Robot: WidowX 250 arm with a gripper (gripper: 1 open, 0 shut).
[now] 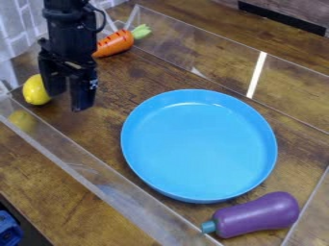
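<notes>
My black gripper (67, 79) hangs low over the wooden tray floor at the upper left, its two fingers apart and open, with nothing visible between them. Just left of it lies a yellow lemon-like object (37, 90). An orange carrot (114, 42) lies behind the gripper, partly hidden by it. A large blue plate (198, 145) fills the middle right, and a purple eggplant (257, 214) lies at the lower right.
A clear transparent wall (90, 175) runs around the work area along the lower left. Bare wood is free between the gripper and the plate and toward the upper right.
</notes>
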